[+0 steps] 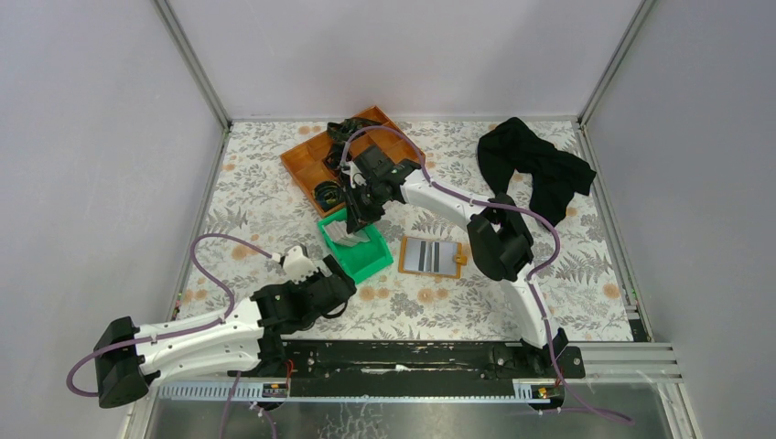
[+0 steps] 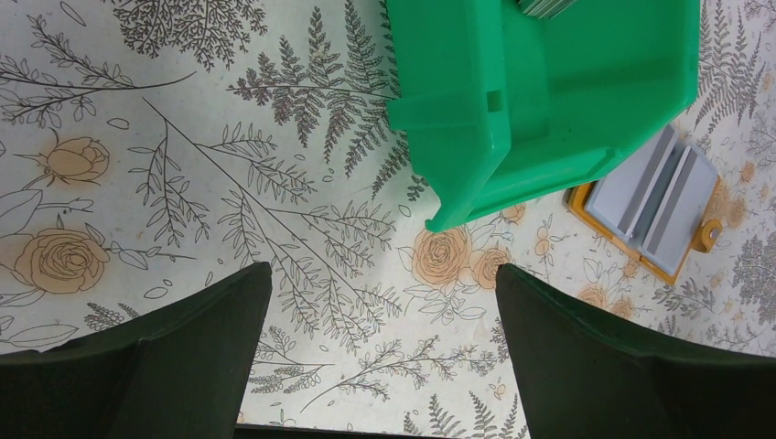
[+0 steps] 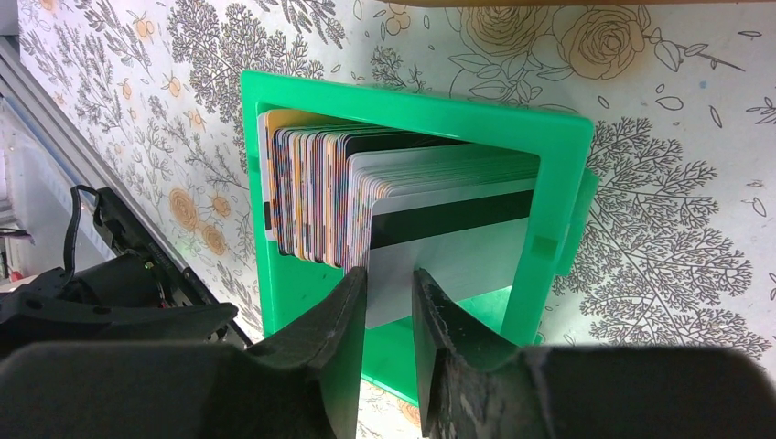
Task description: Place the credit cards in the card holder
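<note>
Many credit cards [image 3: 448, 261] stand packed in a green tray [image 3: 416, 108]; the front one is grey with a black stripe. My right gripper is over the tray, its fingertips a little apart at the left end of that front card. A gap shows between the fingers, with the card's face behind it; contact cannot be told. The orange-edged card holder [image 1: 430, 257], with pale grey panels and dark stripes, lies flat right of the tray. My left gripper stands open near the tray's front-left, only bare tablecloth between its fingers.
A brown compartment box [image 1: 302, 165] with black items sits behind the tray, close to its back corner. A black cloth [image 1: 540, 169] lies at the back right. Free tablecloth surrounds the card holder on its right and front.
</note>
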